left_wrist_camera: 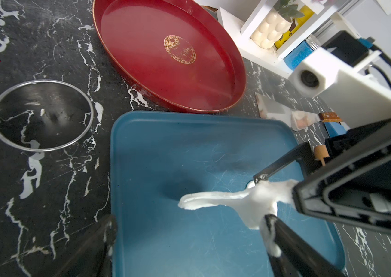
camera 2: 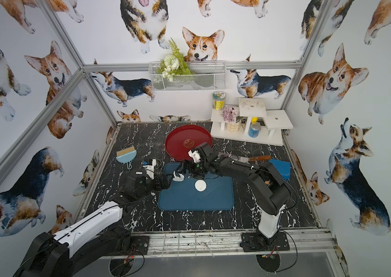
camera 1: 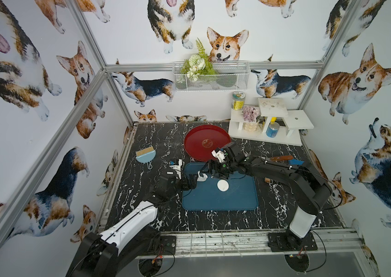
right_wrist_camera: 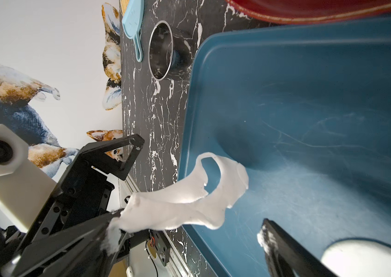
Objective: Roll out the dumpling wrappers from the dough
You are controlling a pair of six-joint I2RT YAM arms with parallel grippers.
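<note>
A torn, curled strip of white dough hangs over the blue mat, between my two grippers. My left gripper is open; dough sticks to one of its fingertips in the left wrist view. My right gripper stands open too, with the strip clinging to one finger and reaching out past it. Nothing is clasped between either pair of fingers. White smears mark the right gripper's other fingertip. A flat round white wrapper lies on the mat, partly seen at the right wrist view's lower right corner.
A round red tray sits behind the mat. In the left wrist view a metal ring cutter stands left of the mat. A blue brush and dustpan lies farther left. The front of the mat is free.
</note>
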